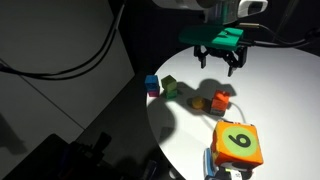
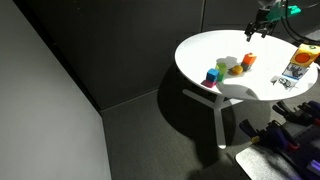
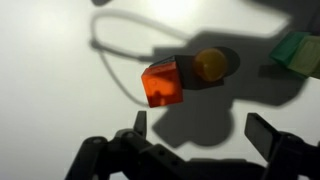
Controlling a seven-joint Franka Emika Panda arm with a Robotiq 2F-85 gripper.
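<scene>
Above the white round table hangs my gripper (image 1: 216, 68), open and with nothing between its fingers. An orange-red block (image 3: 162, 84) lies on the table ahead of the fingertips in the wrist view, apart from them. Right beside it sits a small orange-yellow round piece (image 3: 210, 64). A green block (image 1: 170, 84) stands further left in exterior view 1, close to a blue and pink block (image 1: 152, 86) by the table's edge. None of these is touched by the gripper.
A large orange and yellow box with a 6 on it (image 1: 238, 145) stands at the table's near edge, with a blue and white item (image 1: 211, 163) beside it. The white tabletop (image 1: 285, 95) is bare to the right.
</scene>
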